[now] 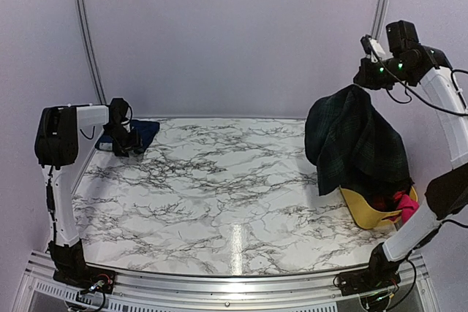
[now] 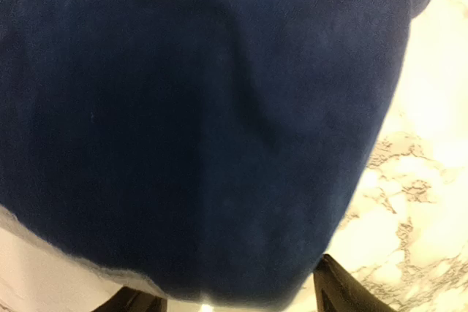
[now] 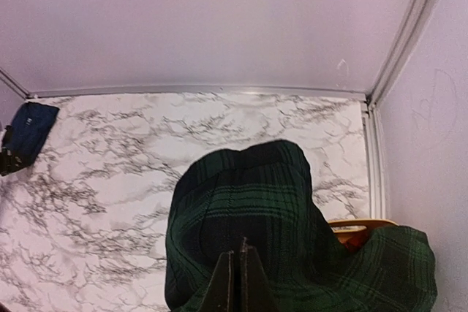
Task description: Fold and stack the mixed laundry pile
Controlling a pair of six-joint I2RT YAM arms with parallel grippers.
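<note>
A dark green plaid cloth (image 1: 351, 140) hangs from my right gripper, which is shut on it, high at the right above a yellow basket (image 1: 362, 210). At the back left a navy cloth (image 2: 183, 107) lies on the marble table, with a pale strip along one edge. My left gripper (image 1: 126, 144) is down at that cloth, its fingertips either side of the cloth's near part in the left wrist view; whether they grip it is unclear.
Pink fabric (image 1: 406, 206) and other dark items show in the basket. The middle of the marble table (image 1: 212, 188) is clear. Walls border the table at the back and sides.
</note>
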